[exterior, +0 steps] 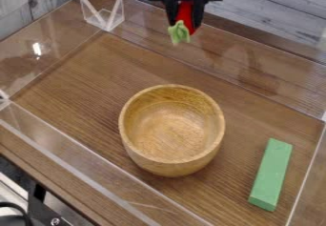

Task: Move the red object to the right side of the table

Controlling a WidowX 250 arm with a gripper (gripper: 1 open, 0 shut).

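Near the top centre of the camera view, my black gripper [186, 1] points downward, shut on the red object [185, 14]. A green part [178, 31] hangs at the lower end of the red object. Bare wooden table [140, 63] shows below and around it, and the red object appears to be held above that surface. The fingers partly cover its upper part.
A round wooden bowl [173, 132] stands at the front centre. A green block [272, 174] lies near the front right edge. At the back left is a clear plastic corner piece. The right half of the table behind the green block is clear.
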